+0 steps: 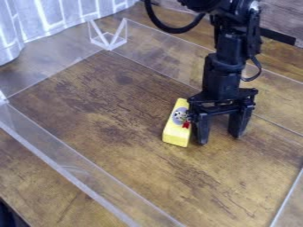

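A yellow block (pixel 178 134) lies on the wooden tabletop, a grey patterned piece with a bit of red on its upper end. My black gripper (pixel 218 122) is low at the table, just to the right of the block, its fingers pointing down with a gap between them. The left finger is close beside the block's red part; whether it touches cannot be told.
The wooden table (pixel 95 168) is clear to the left and front, bordered by transparent strips. A small white frame (pixel 108 40) stands at the back left, with white curtain-like fabric at the top left corner.
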